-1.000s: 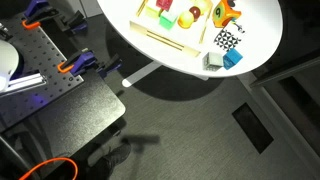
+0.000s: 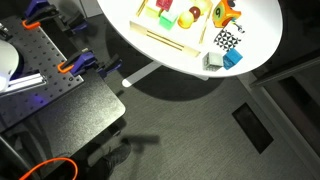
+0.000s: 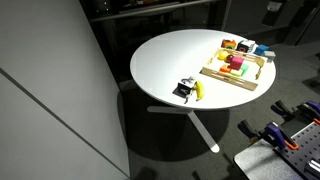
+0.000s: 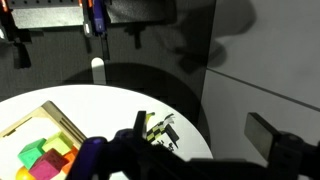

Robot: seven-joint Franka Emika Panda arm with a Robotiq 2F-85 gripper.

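Note:
My gripper stands open in the wrist view, its two dark fingers wide apart with nothing between them. It looks down across the edge of the white round table (image 4: 100, 97). Beside the left finger, and partly hidden by it, lies a patterned black-and-white item with something yellow (image 4: 150, 122). On the table a shallow wooden tray (image 3: 213, 73) holds several coloured toy pieces, among them a green block (image 4: 31, 153) and a red block (image 4: 45, 166). I cannot make out the gripper in either exterior view.
A grey cube (image 2: 212, 61), a blue cube (image 2: 233, 57), a checkered piece (image 2: 227, 39) and an orange toy (image 2: 226, 13) sit near the table's edge. A yellow item (image 3: 200, 91) lies opposite. The table's left part is clear. Dark floor (image 2: 190, 120) surrounds it.

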